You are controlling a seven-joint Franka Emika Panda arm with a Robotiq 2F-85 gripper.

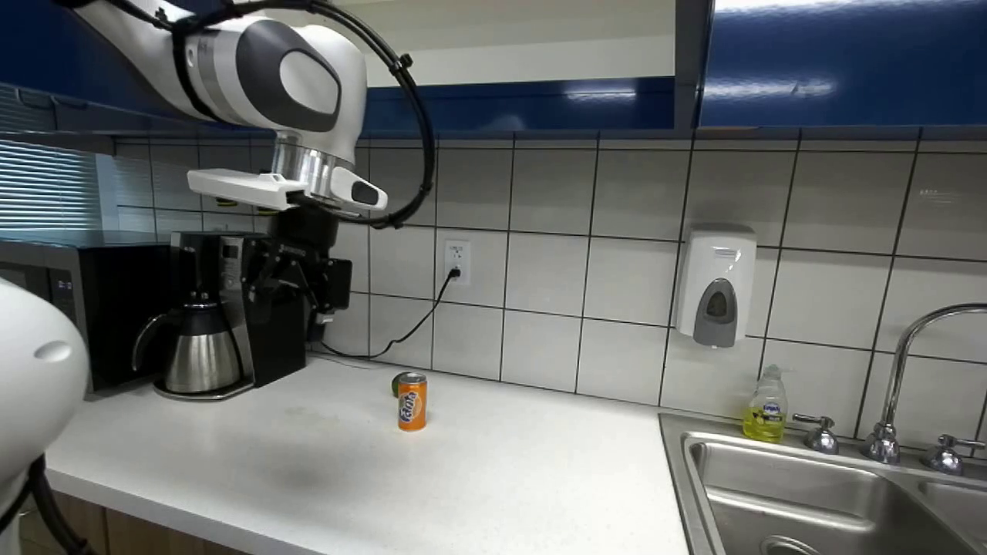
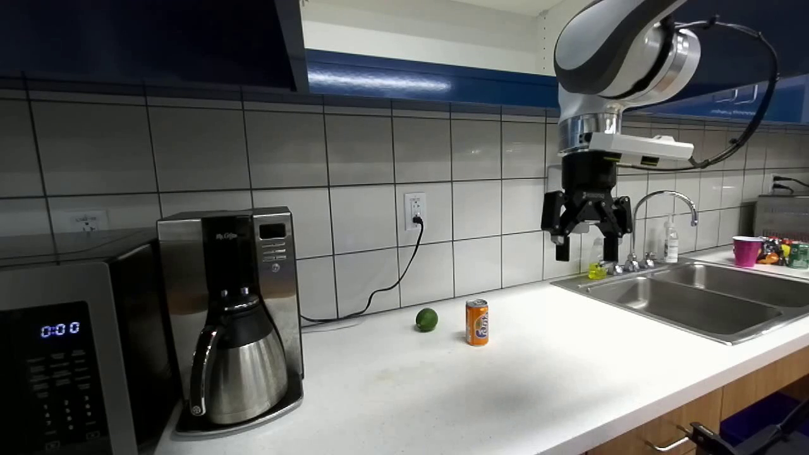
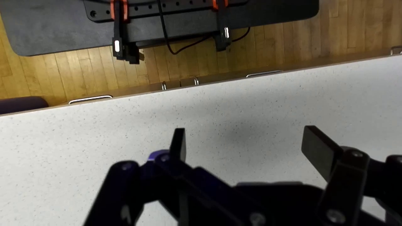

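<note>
High over the counter, my gripper stands open, its fingers pointing down. In the wrist view, only bare countertop shows between the widely parted fingers. An orange Fanta can is upright on the counter, well below the gripper and apart from it. Close to the can rests a small dark green round fruit, perhaps a lime or avocado; in exterior view 1 the can partly covers it. Neither object shows in the wrist view.
A coffee maker with a steel carafe stands beside the microwave. Across the counter are a steel sink and a yellow soap bottle. Upper cabinets overhang the arm. The front of the countertop is clear.
</note>
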